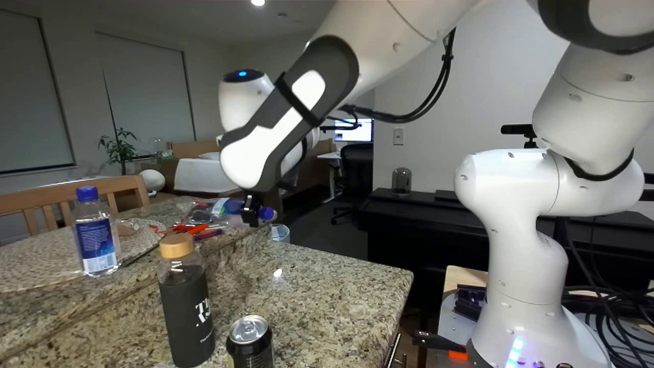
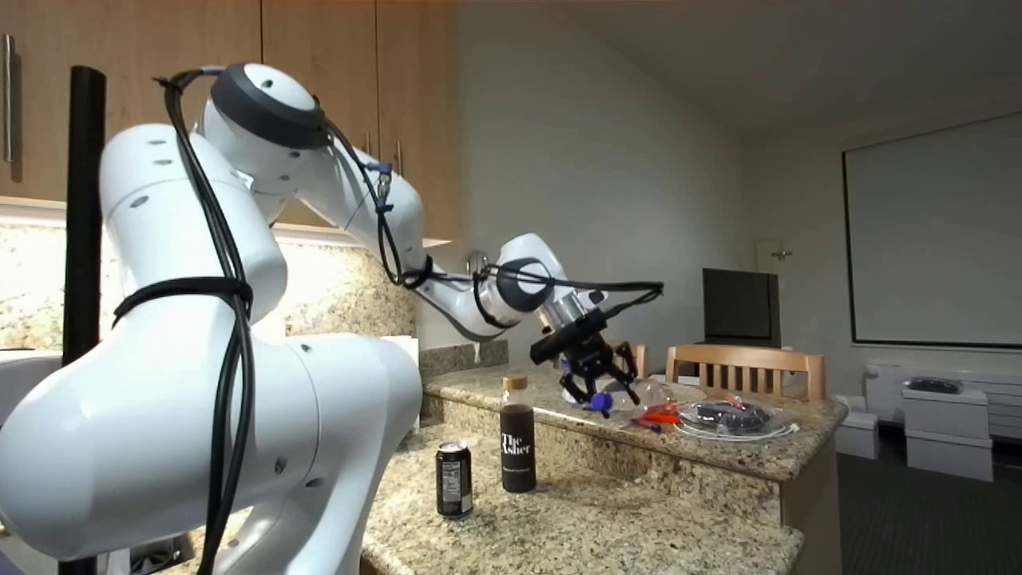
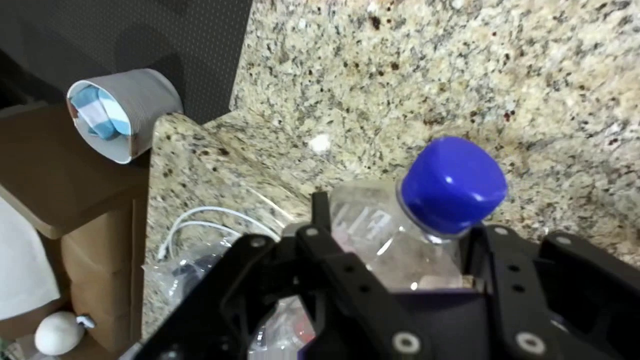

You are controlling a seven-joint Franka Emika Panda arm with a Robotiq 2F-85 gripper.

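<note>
A clear plastic bottle with a blue cap is pinched between the fingers of my gripper. It lies tilted, cap toward the lower counter. In exterior view 1 my gripper hangs over the far end of the raised counter, with the held bottle's cap showing at its right. From the other side, exterior view 2 shows the gripper shut around the bottle, cap lowest. Whether the bottle touches the raised ledge below, I cannot tell.
Another blue-capped bottle stands on the raised ledge. Below are a dark tumbler and a black can. Red-handled tools and a bagged cable lie near the gripper. A bin sits beyond the counter's end.
</note>
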